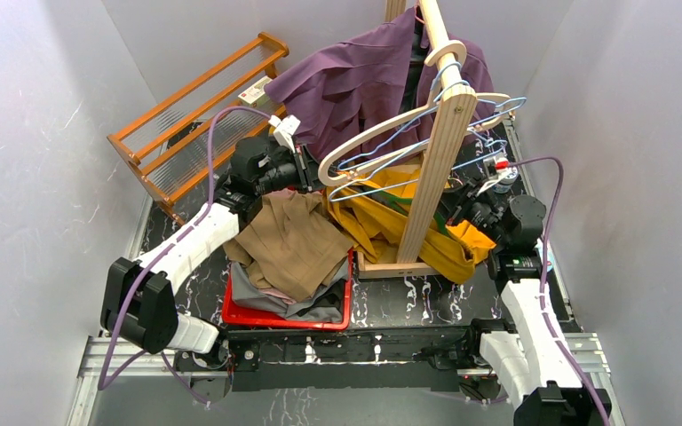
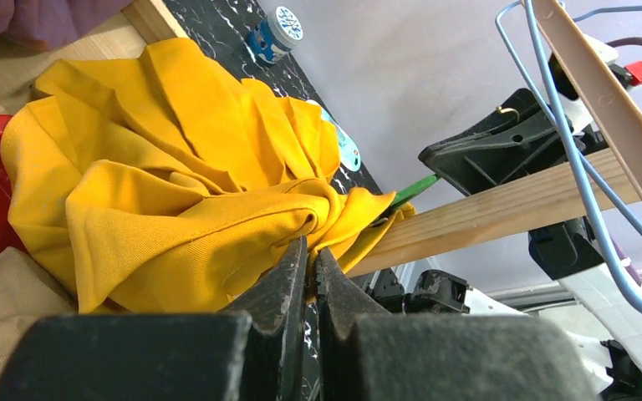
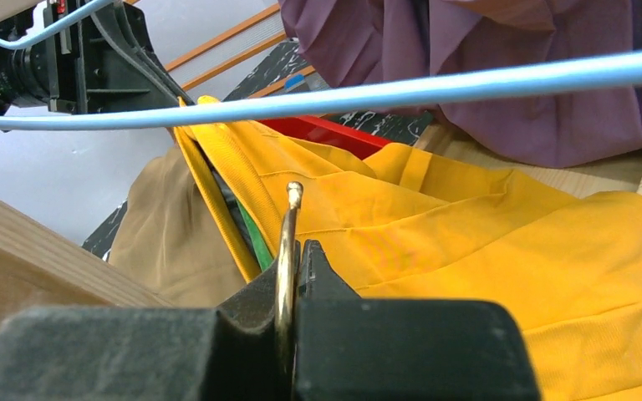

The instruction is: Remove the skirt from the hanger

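Observation:
The yellow skirt [image 1: 373, 222] hangs low in the wooden rack, draped over its base, with a green hanger inside its waist. My left gripper is shut at a gathered yellow fold of the skirt; how much cloth is between the tips is hard to see. My right gripper is shut on the brass metal hook of a green hanger, with the skirt lying beyond it. Blue wire hangers [image 3: 384, 94] and wooden hangers [image 1: 364, 142] hang from the rack above both grippers.
The rack's post [image 1: 435, 186] stands between my grippers. A red bin [image 1: 284, 319] of folded clothes sits front left, purple garments [image 1: 346, 71] hang behind, and a slatted wooden shelf [image 1: 195, 115] stands back left. A small can [image 2: 272, 38] is beside the rack.

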